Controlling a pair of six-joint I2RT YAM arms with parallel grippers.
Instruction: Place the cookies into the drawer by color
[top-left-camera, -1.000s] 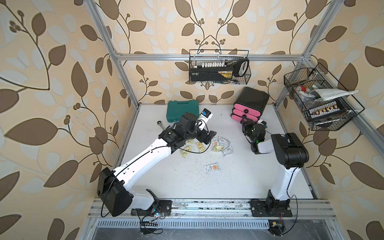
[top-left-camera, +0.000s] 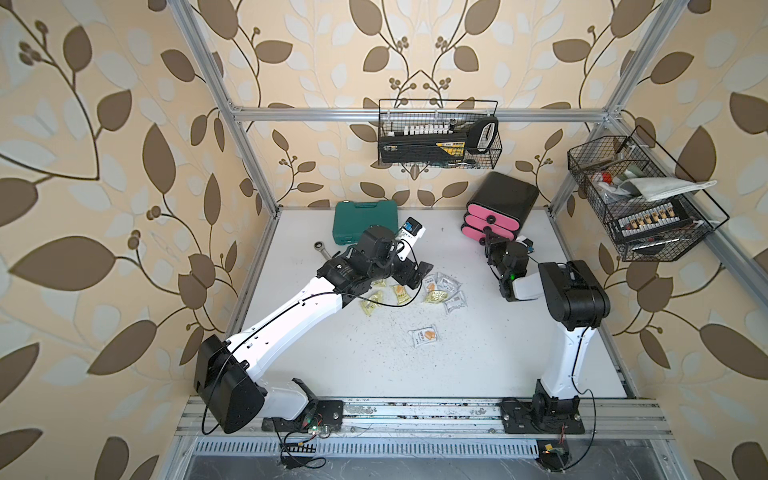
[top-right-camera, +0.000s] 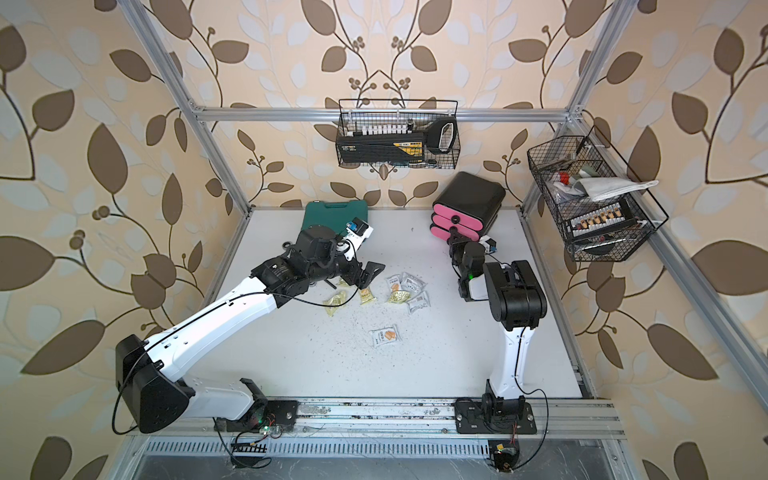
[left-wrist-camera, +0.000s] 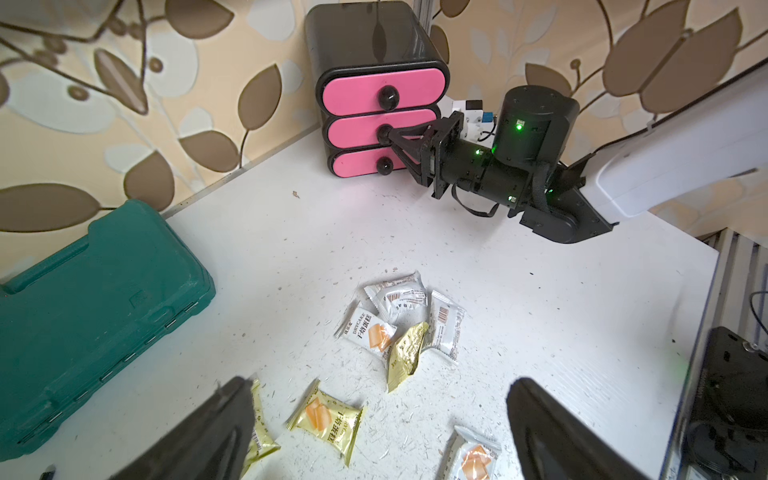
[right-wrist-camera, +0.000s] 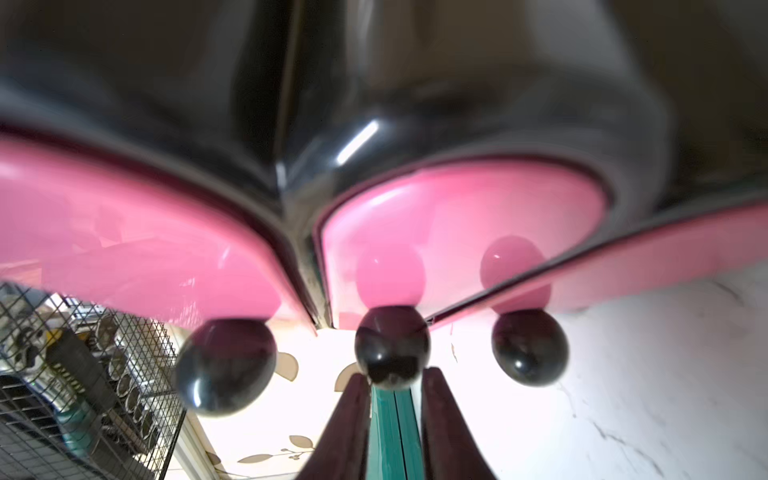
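Note:
The black cabinet (left-wrist-camera: 364, 44) has three pink drawers, all flush with its front. My right gripper has its fingertips at either side of the middle drawer's black knob (right-wrist-camera: 392, 340); whether they grip it is unclear. My left gripper hangs open above the table, nothing between its fingers. Below it lie gold cookie packets, one (left-wrist-camera: 328, 420) by itself, another (left-wrist-camera: 260, 428) partly behind a finger, and a third (left-wrist-camera: 408, 356) against a cluster of silver packets (left-wrist-camera: 400, 296). A separate silver packet (top-right-camera: 385, 335) is nearer the front.
A green case (top-left-camera: 365, 221) sits at the back left, with a wrench (top-left-camera: 321, 249) near it. Wire baskets (top-left-camera: 438, 136) hang on the back and right frames. Open table lies right of the packets and toward the front.
My right arm has shifted slightly left and toward the cabinet, and the cabinet has moved very slightly. The left arm and the packets stay where they were.

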